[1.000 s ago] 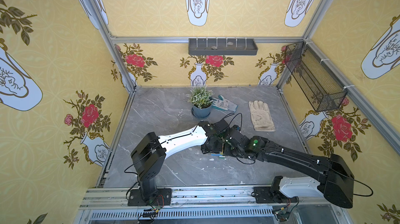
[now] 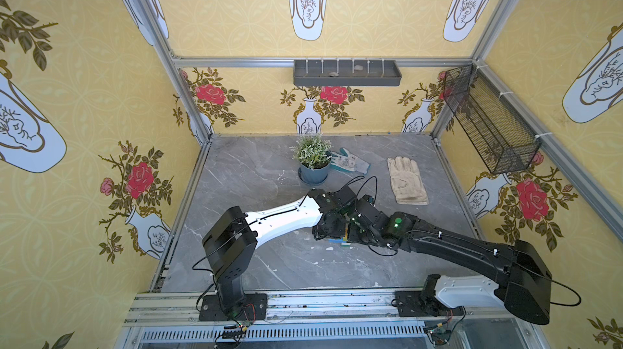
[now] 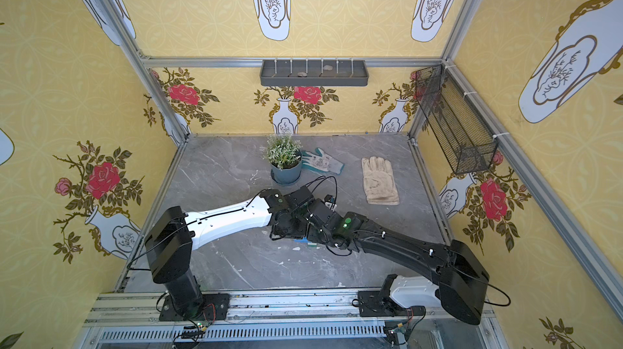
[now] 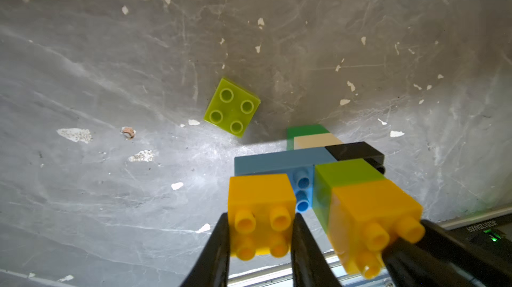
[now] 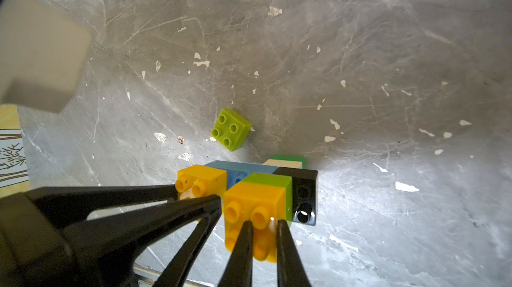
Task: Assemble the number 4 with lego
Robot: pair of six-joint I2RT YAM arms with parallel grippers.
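In the left wrist view, my left gripper is shut on a yellow brick (image 4: 261, 188) at the end of a blue brick (image 4: 277, 160). My right gripper is shut on a second yellow brick (image 5: 250, 193), which has a green brick (image 5: 273, 180) behind it. That green brick stands against the blue one, with a black brick (image 5: 304, 191) at its other side. Behind them, a cream brick (image 5: 282, 163) and a dark green brick (image 5: 293, 158) show in part. Whether the left yellow brick is fully seated cannot be told.
A lime green brick (image 4: 232, 107) lies loose on the grey table beyond the assembly. A potted plant (image 2: 314, 174), a blue-white glove (image 2: 350, 162) and a beige glove (image 2: 407, 181) lie farther back. The two grippers are very close together; the table's left side is clear.
The left arm has shifted very slightly in the top left view. The right arm shows no clear movement.
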